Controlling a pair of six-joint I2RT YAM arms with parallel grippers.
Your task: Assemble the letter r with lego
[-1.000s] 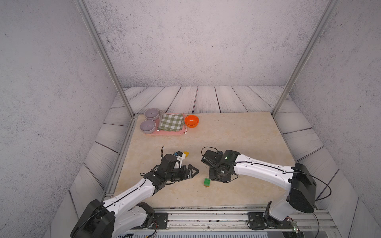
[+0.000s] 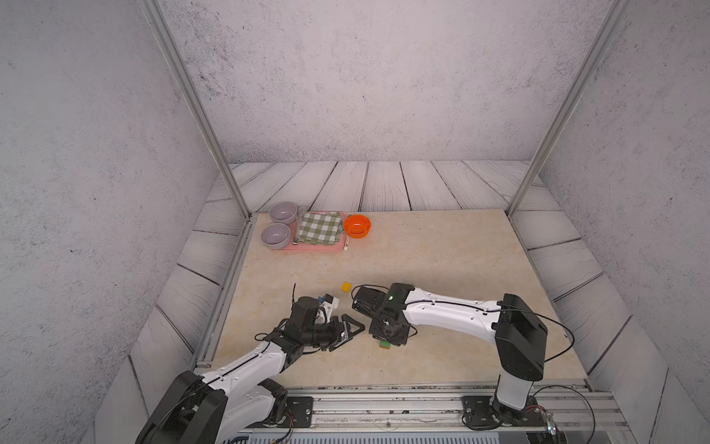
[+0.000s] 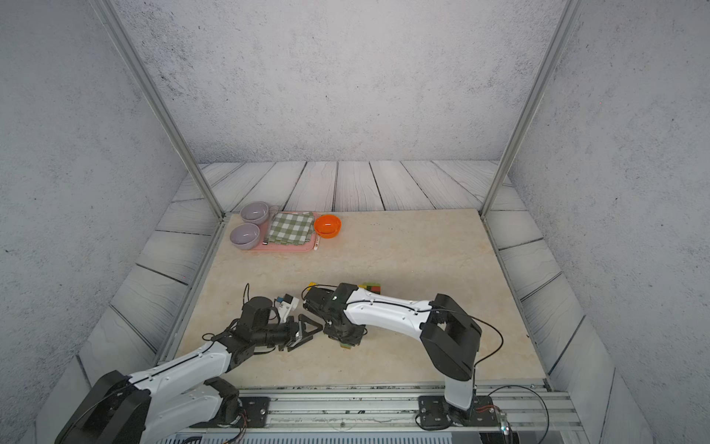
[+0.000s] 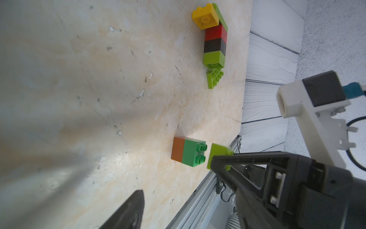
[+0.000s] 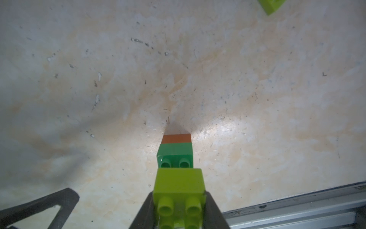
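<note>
A brick stack, orange (image 4: pixel 177 148) with studded green (image 4: pixel 192 151) on top, lies near the table's front. My right gripper is shut on a lime brick (image 5: pixel 179 183), close above that stack. My left gripper is open with nothing seen between its blurred fingers, left of the stack; it also shows at the right wrist view's lower left. Farther off in the left wrist view, a joined row of lime, black, red and yellow bricks (image 4: pixel 214 45) lies beside a loose lime brick (image 4: pixel 213 79).
A pink tray (image 2: pixel 318 248) with checked cloth (image 2: pixel 319 225) and lilac bowls (image 2: pixel 275 236) stands at the back left, an orange bowl (image 2: pixel 357 226) beside it. A yellow brick (image 2: pixel 345 287) lies mid-table. The back right of the table (image 2: pixel 451 244) is clear.
My right arm has moved leftward to over the orange and green stack, which it now mostly hides. My left gripper has shifted slightly toward the front and left.
</note>
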